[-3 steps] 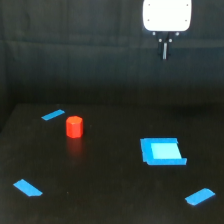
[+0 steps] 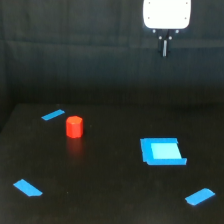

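A small red block (image 2: pixel 74 127) stands on the dark table, left of centre. At the top right hangs my gripper (image 2: pixel 164 53), below a white arm end (image 2: pixel 167 13). It is high above the table and well away from the red block. Its fingers are small and dark against the black backdrop, so their opening is hard to make out. Nothing visible hangs from them. On the right side of the table lies a pale square (image 2: pixel 165 151) framed by blue tape, with nothing on it.
Strips of blue tape mark the table: one at the back left (image 2: pixel 53 115), one at the front left (image 2: pixel 27 188) and one at the front right (image 2: pixel 200 197). Bare table lies between block and square. A black curtain (image 2: pixel 80 55) hangs behind.
The white arm end and gripper sit very slightly higher than before, and the fingers look a little different. The red block and the taped square have stayed put.
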